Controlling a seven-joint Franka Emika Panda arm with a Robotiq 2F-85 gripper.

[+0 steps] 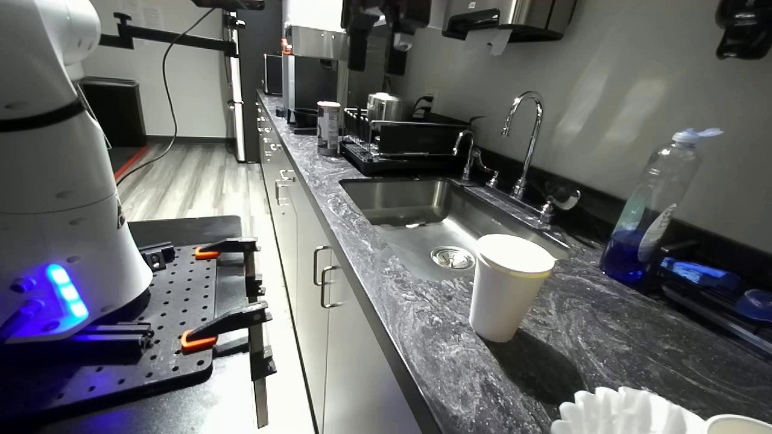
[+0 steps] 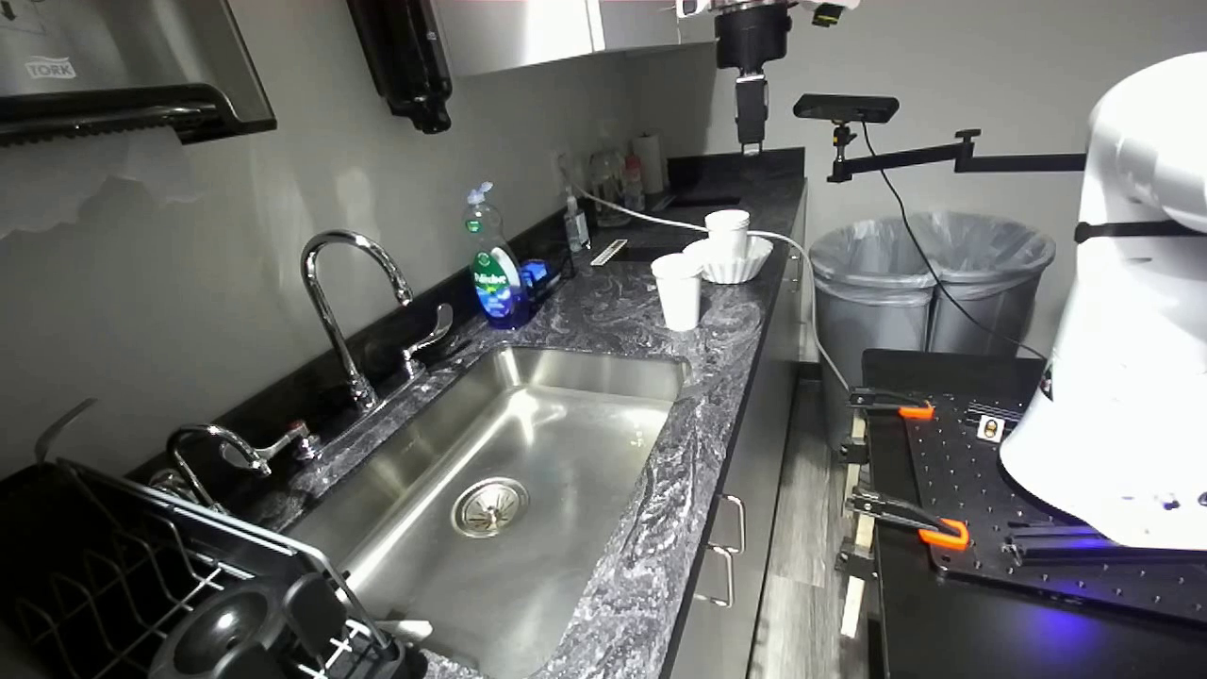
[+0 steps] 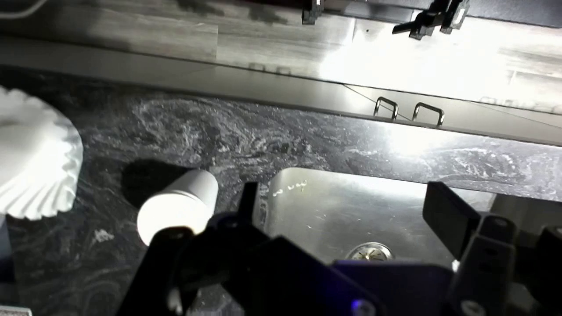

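My gripper stands open in the wrist view, its two dark fingers wide apart over the sink with nothing between them. Exterior view 1 has the gripper high above the counter, cut off by the top edge; in exterior view 2 it also hangs well above the counter. A white paper cup stands upright and alone on the counter beside the sink. From the wrist, that cup lies left of the fingers, partly covered by the gripper body.
White coffee filters hold another white cup farther along the counter. A blue dish soap bottle stands by the wall, near the tall faucet. A dish rack borders the sink's other end. Overhead are a towel dispenser and cabinets.
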